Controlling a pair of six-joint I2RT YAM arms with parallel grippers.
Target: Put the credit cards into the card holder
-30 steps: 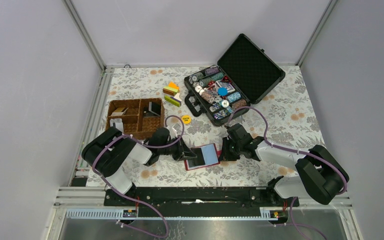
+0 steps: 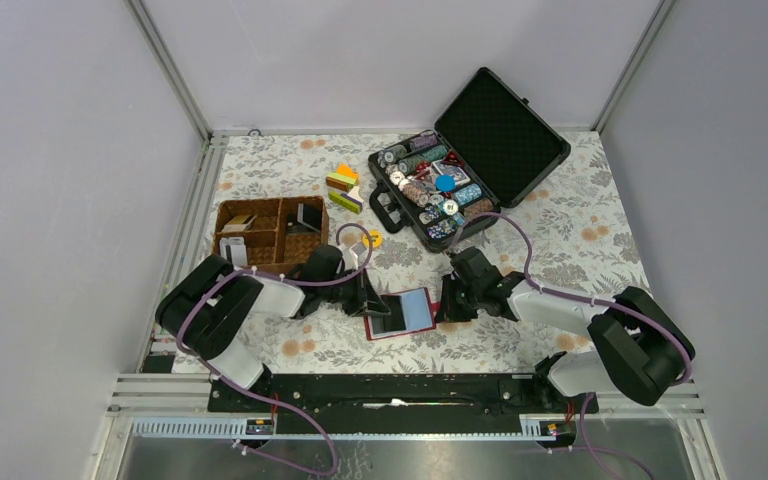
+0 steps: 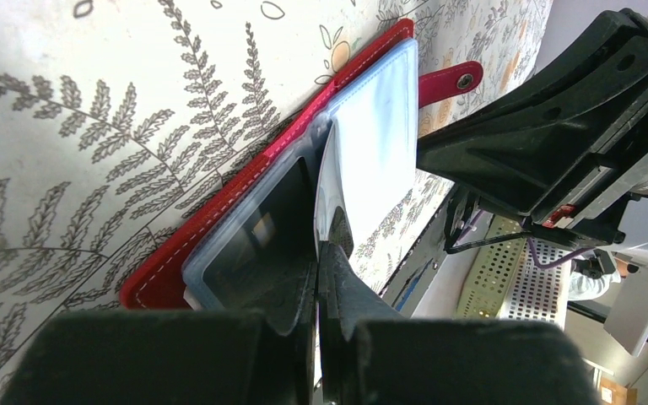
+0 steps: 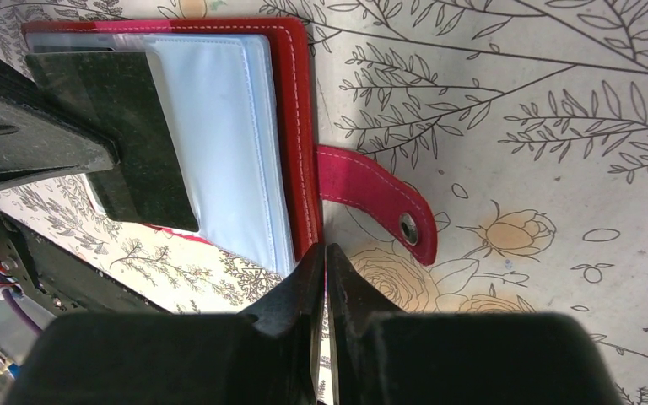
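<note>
The red card holder [image 2: 426, 328] lies open on the table between my arms, its clear sleeves [image 4: 219, 126] facing up. My left gripper is shut on a thin dark card, which stands nearly edge-on in the left wrist view and slants over the pale sleeve. A dark pocket [image 3: 257, 228] lies beside it. How far the card sits inside a sleeve is hard to tell. At the holder's strap end, my right gripper is shut on the holder's red edge. The strap [image 4: 375, 187] with its snap lies flat next to it.
A wicker box [image 2: 278, 268] with cards in its compartments stands behind my left arm. At the back, an open black case [image 2: 505, 140] holds poker chips. Small yellow boxes [image 2: 344, 190] lie between them. Table to the right is clear.
The card holder and my right gripper have shifted slightly left. My left arm has moved a little too, still over the holder's left part.
</note>
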